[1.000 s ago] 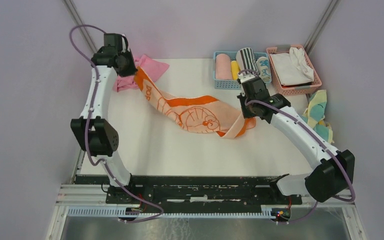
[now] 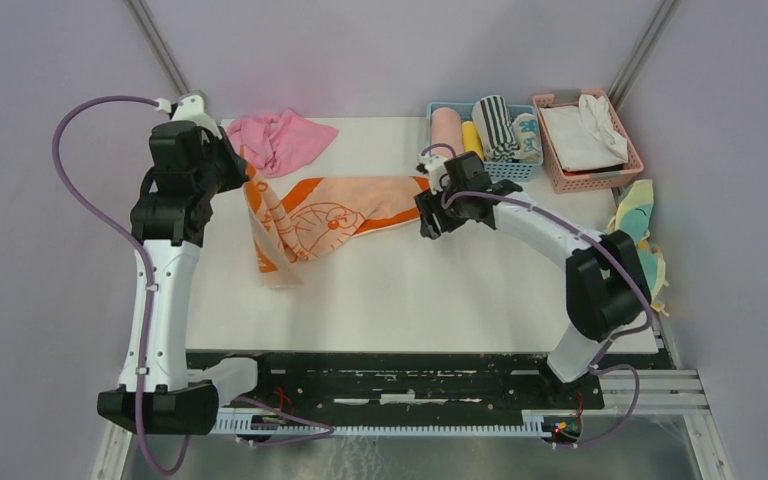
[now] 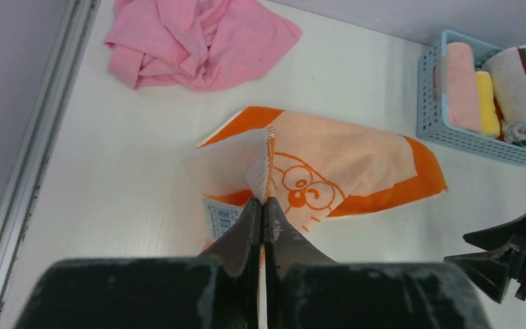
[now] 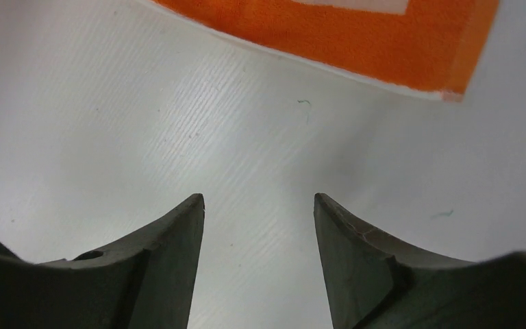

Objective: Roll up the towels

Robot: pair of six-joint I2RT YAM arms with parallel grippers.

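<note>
An orange-and-peach towel (image 2: 330, 220) with a cartoon face lies in folds across the middle of the table, its left part lifted by my left gripper (image 2: 244, 172), which is shut on it. In the left wrist view the towel's raised edge (image 3: 260, 164) runs into the shut fingertips. My right gripper (image 2: 430, 215) is low over the table at the towel's right end, open and empty; in the right wrist view the towel's orange corner (image 4: 356, 48) lies ahead of its fingertips.
A pink towel (image 2: 275, 145) lies crumpled at the back left. A blue basket (image 2: 490, 170) of rolled towels and a pink basket (image 2: 600, 178) stand at the back right; green-yellow cloth (image 2: 635, 210) lies at the right edge. The front middle is clear.
My left gripper has swung down and right, and the towel it holds has settled further onto the table. My right gripper has let go of the towel and moved left.
</note>
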